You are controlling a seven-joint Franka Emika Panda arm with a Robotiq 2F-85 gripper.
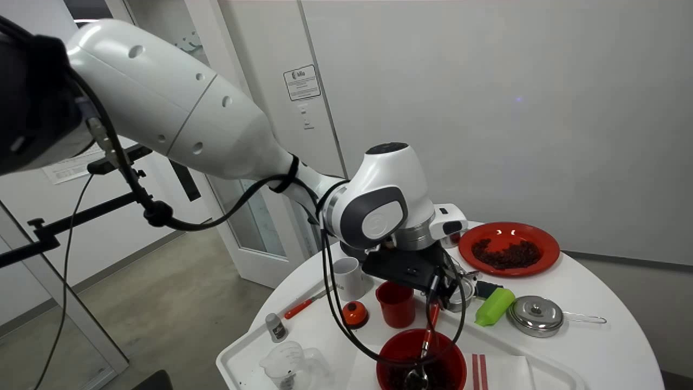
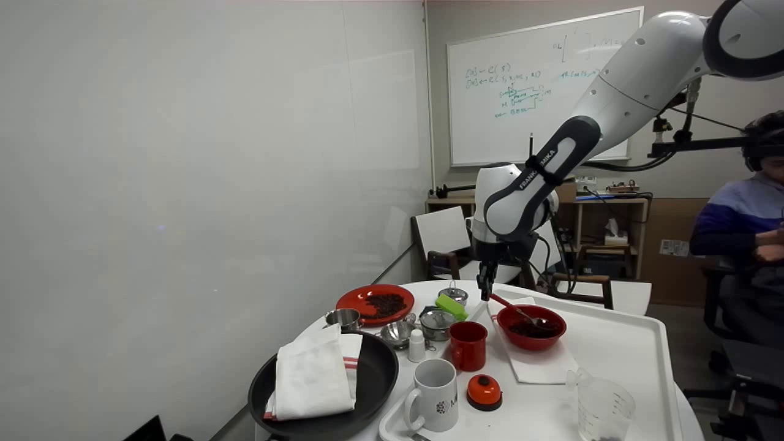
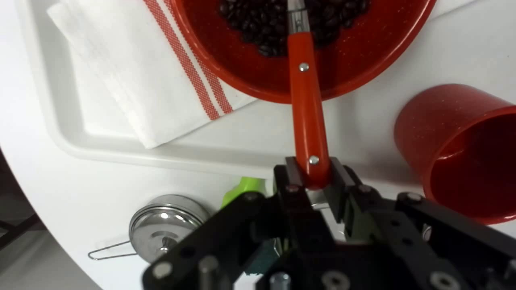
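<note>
My gripper is shut on the end of a red-handled spoon (image 3: 308,106), whose handle runs out over the rim of a red bowl (image 3: 387,58). Dark beans (image 3: 261,24) lie in that bowl. In the second exterior view the spoon's metal head (image 2: 545,323) rests down among the beans, and the handle slants up to the fingers. The first exterior view has the gripper (image 1: 436,296) above the tray's far edge, behind the bowl (image 1: 390,354). In the wrist view the spoon's head is cut off by the frame's top.
Close beside the gripper stands a red mug (image 1: 396,304). A red plate of beans (image 1: 549,250), a green bottle (image 1: 495,306) and a lidded pot (image 1: 536,315) sit beyond the tray. An orange timer (image 1: 354,314), a measuring cup (image 1: 283,361) and a white mug (image 2: 437,397) occupy the tray's other side.
</note>
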